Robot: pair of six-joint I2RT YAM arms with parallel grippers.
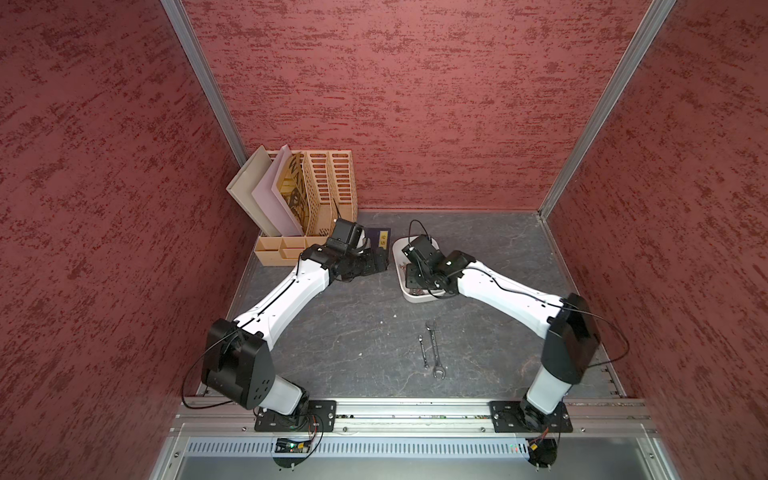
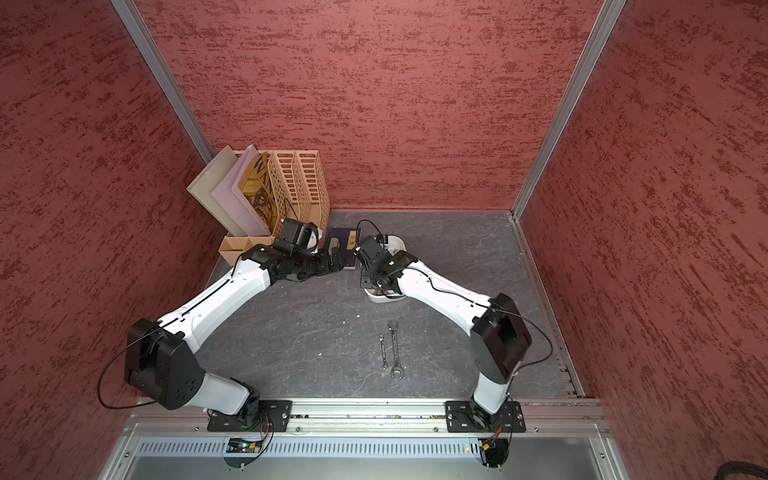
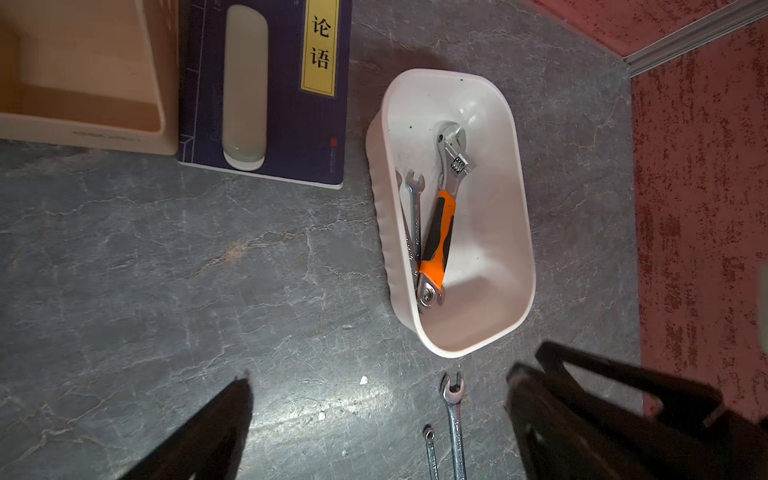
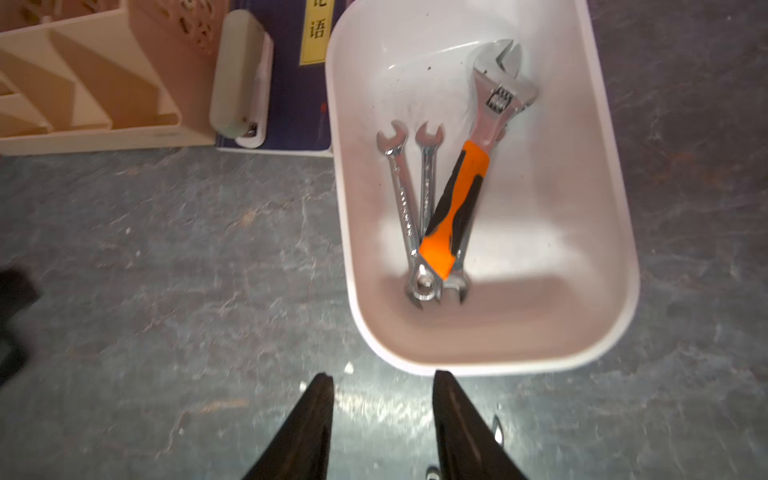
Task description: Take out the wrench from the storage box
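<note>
The white storage box (image 3: pixel 488 320) holds an adjustable wrench with an orange and black handle (image 4: pixel 457 200) and a few silver wrenches (image 4: pixel 404 192) along its left side. Over the box, in the top left view, hangs my right gripper, its fingers apart with only table between them. To the left of the box is my left gripper; its fingers stand wide apart at the bottom of the left wrist view, nothing between them. Outside the box, two silver wrenches lie on the table: a larger one (image 1: pixel 434 352) and a smaller one (image 1: pixel 423 352).
At the back left stands a wooden rack (image 1: pixel 320 192) with books or folders. A dark blue book (image 3: pixel 288 136) with a pale stapler-like object (image 3: pixel 245 88) on it lies between rack and box. The right side of the table is clear.
</note>
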